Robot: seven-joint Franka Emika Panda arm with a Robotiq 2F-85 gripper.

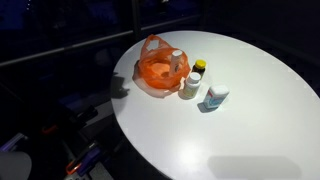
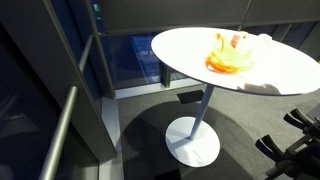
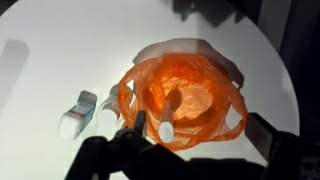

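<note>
An orange plastic bag (image 1: 158,68) lies spread open on the white round table. A slim white-topped bottle (image 1: 176,60) stands at the bag, and in the wrist view this white bottle (image 3: 167,130) shows within the bag's outline. Beside the bag are a white bottle (image 1: 191,87), a dark bottle with a yellow cap (image 1: 199,67) and a white labelled bottle (image 1: 215,96). My gripper is open, its fingers far apart at the lower edge of the wrist view, with nothing held between them. From the side, two black pronged things appear beyond the table's near right edge.
The white table (image 1: 245,135) has broad clear room in front of and to the right of the bottles. Its rim curves close by the bag. A white pedestal base (image 2: 191,142) rests on the grey floor, with window frames and a metal rail (image 2: 60,135) at the left.
</note>
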